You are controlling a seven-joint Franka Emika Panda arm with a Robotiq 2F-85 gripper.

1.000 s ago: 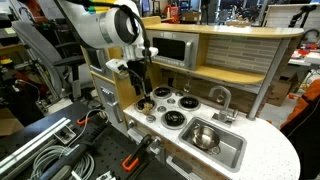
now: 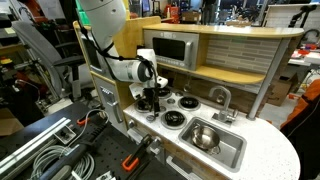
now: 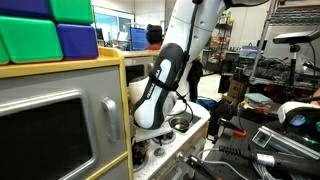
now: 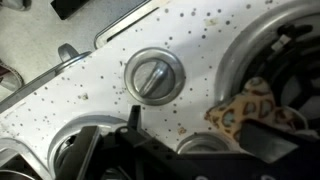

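Note:
Low over the left end of the stove top, my gripper (image 2: 143,101) points downward. Its dark fingers stand apart in the wrist view, leaving the gripper open with nothing visibly held. A brown, patterned object with dark letter-like marks (image 4: 257,105) lies at the burner (image 4: 235,65) on the right. The right finger covers part of that object. A round silver knob (image 4: 155,76) sits on the white speckled counter ahead of the fingers, and another knob (image 4: 203,145) shows partly between them. Whether any fingertip touches something cannot be told.
The sink (image 2: 238,148) with a metal bowl (image 2: 204,137) and faucet (image 2: 225,100) lies to the right. A shelf with a microwave (image 2: 170,49) overhangs the back. Another burner (image 2: 173,120) stands empty.
The arm has come down from higher up to just above the stove's left end, shifting slightly right in exterior view 1. The brown object, visible there earlier, is now largely hidden.

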